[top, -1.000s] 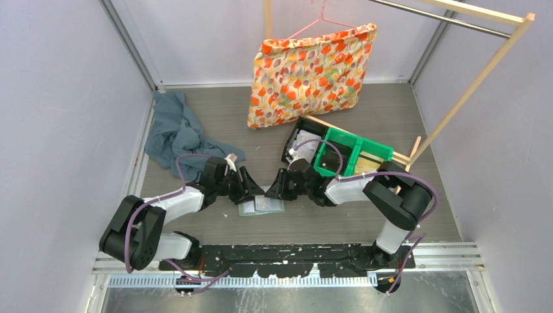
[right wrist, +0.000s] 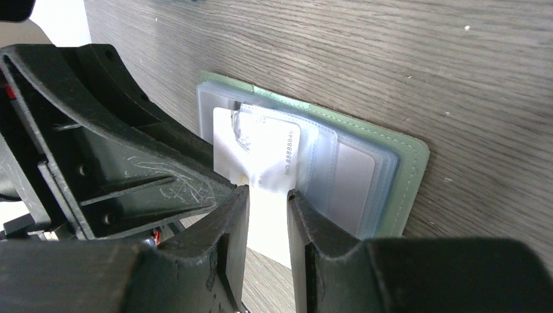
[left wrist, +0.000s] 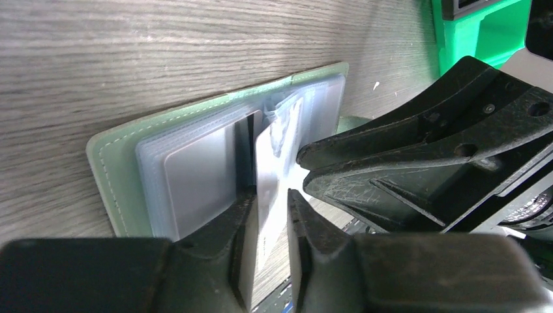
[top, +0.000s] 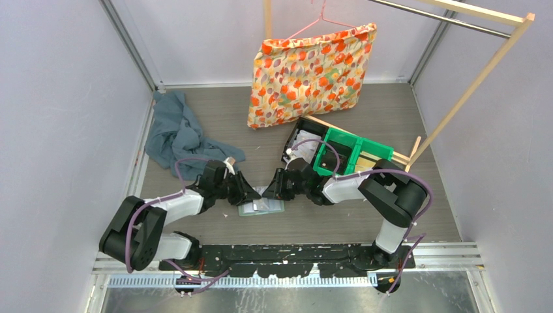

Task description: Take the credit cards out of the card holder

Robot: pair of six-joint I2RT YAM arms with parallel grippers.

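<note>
The mint-edged card holder (top: pixel 248 208) lies open on the table between both grippers, with clear sleeves and pale cards in it. My left gripper is part open over a raised clear sleeve with a white card (left wrist: pixel 274 169) at its edge. My right gripper is part open at that white card (right wrist: pixel 264 150), which shows a printed number. In each wrist view the other arm's black fingers reach in from the side, close to the sleeve.
A blue-grey cloth (top: pixel 176 130) lies at the back left. Green and black bins (top: pixel 372 149) stand at the back right, under a hanging floral cloth (top: pixel 306 78). The table in front of the holder is clear.
Both grippers have shifted only slightly around the card holder, which stays in place between them.
</note>
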